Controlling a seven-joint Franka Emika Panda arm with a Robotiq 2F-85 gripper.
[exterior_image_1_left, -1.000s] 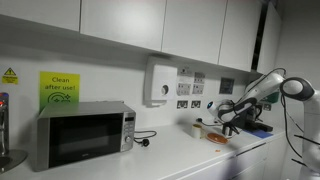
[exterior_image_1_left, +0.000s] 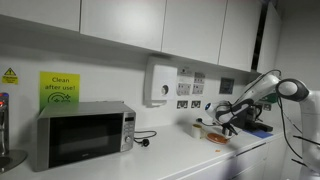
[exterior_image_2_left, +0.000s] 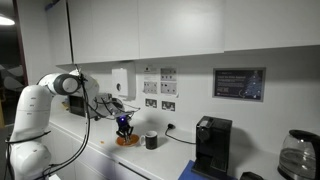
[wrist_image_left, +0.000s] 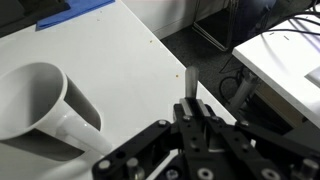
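Note:
My gripper is shut on a slim object (wrist_image_left: 191, 82) with a rounded grey end, which sticks out past the fingertips; what it is, I cannot tell. Beside it, on the left of the wrist view, stands a white mug (wrist_image_left: 75, 128), upright and apart from the fingers, its handle toward them. In exterior view 2, the gripper (exterior_image_2_left: 124, 128) is over or close to an orange plate (exterior_image_2_left: 128, 142), with the mug (exterior_image_2_left: 151, 141) to its right. From exterior view 1, the plate (exterior_image_1_left: 217, 139) lies on the counter below and left of the gripper.
A blue cloth or mat (wrist_image_left: 70, 12) lies at the wrist view's upper left. Beyond the plate stand a black coffee machine (exterior_image_2_left: 212, 147) and a glass kettle (exterior_image_2_left: 299, 153). The microwave (exterior_image_1_left: 84, 134) sits toward the other end. Bare white counter (exterior_image_1_left: 165, 158) lies between microwave and plate.
The arm has hardly shifted near the plate. The plate, mug and microwave have stayed where they were.

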